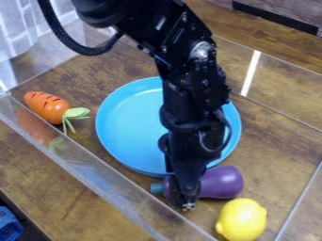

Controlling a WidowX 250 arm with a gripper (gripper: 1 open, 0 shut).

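My black gripper (184,193) points down over a purple eggplant (219,182), its fingertips low beside the eggplant's left part near the clear tray wall. Whether the eggplant is between the fingers is hard to see. A blue plate (126,125) lies behind the gripper, partly hidden by the arm.
An orange carrot (48,106) with a green top lies at the left. A yellow lemon (242,219) sits at the lower right, close to the eggplant. A clear wall (101,179) runs diagonally along the front left. Wooden floor is free at the upper right.
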